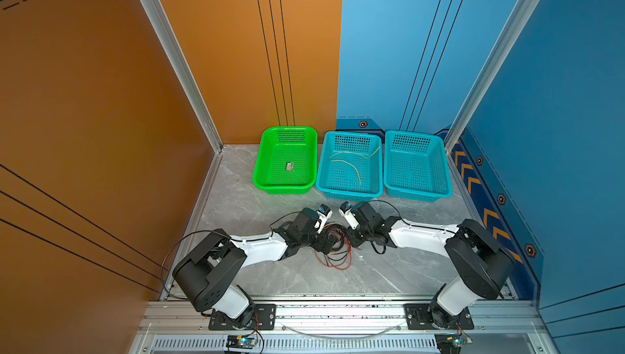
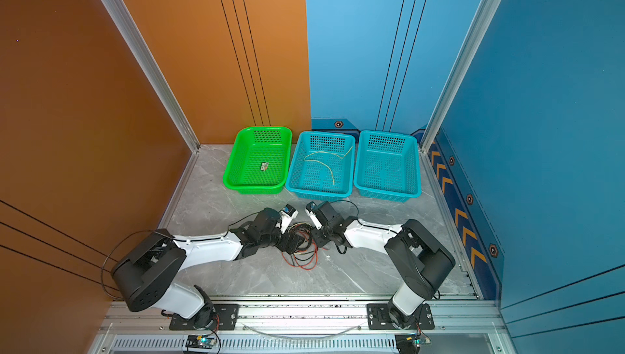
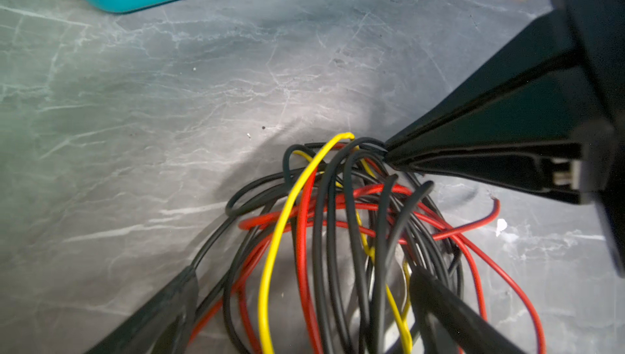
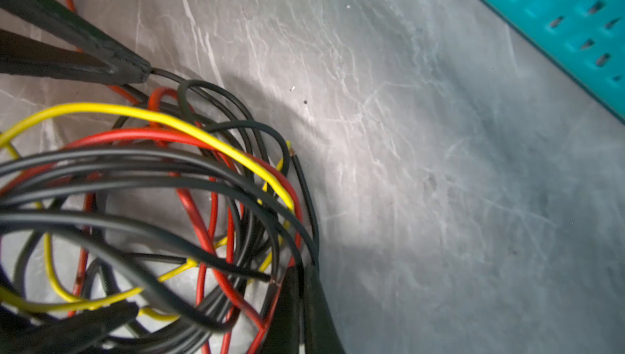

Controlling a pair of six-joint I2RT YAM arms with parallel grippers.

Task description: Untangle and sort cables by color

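A tangle of black, red and yellow cables (image 1: 336, 256) lies on the grey floor between both arms. My left gripper straddles the pile with its fingers open. My right gripper is shut at the pile's edge where black and red cable strands run to its tips; whether any is between them is unclear. In the left wrist view a yellow cable (image 3: 282, 230) arches over the black and red ones. The middle teal basket (image 1: 349, 188) holds thin pale yellowish cables (image 1: 358, 175).
A green basket (image 1: 267, 171) with a small object inside stands behind on the left, and an empty teal basket (image 1: 416, 165) on the right. The grey floor around the pile is mostly clear.
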